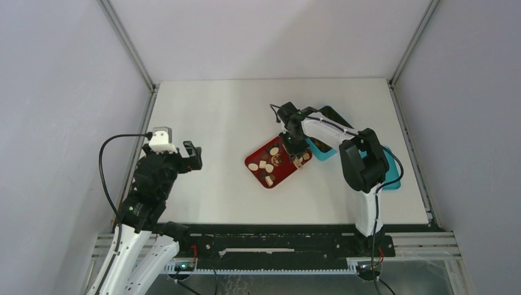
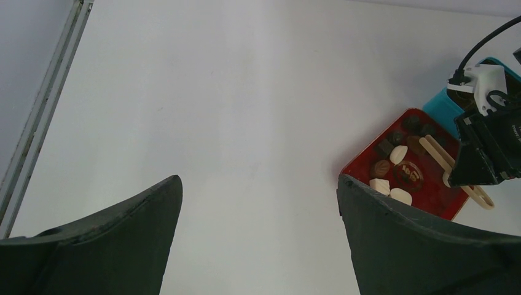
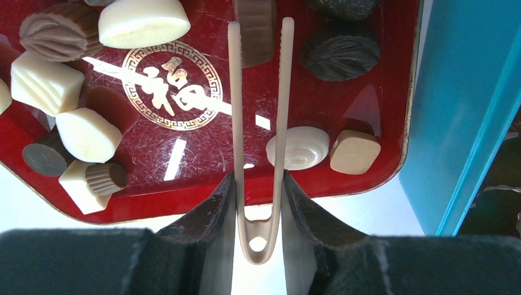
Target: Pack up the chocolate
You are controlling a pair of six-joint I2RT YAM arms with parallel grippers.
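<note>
A red tray (image 1: 261, 172) holds several white, milk and dark chocolates. My right gripper is over it, its fingers around wooden tongs (image 3: 236, 123); the tong tips stand apart beside a milk chocolate bar (image 3: 255, 43), with a white round chocolate (image 3: 298, 149) and a tan square one (image 3: 354, 152) near the right arm of the tongs. Whether the tongs touch any piece is unclear. A blue container (image 3: 454, 110) adjoins the tray. My left gripper (image 1: 187, 153) hangs open and empty at the table's left, away from the tray.
A second blue container (image 1: 390, 181) lies at the right, partly hidden under the right arm. The left and back of the white table (image 1: 209, 110) are clear. Walls bound the sides and back.
</note>
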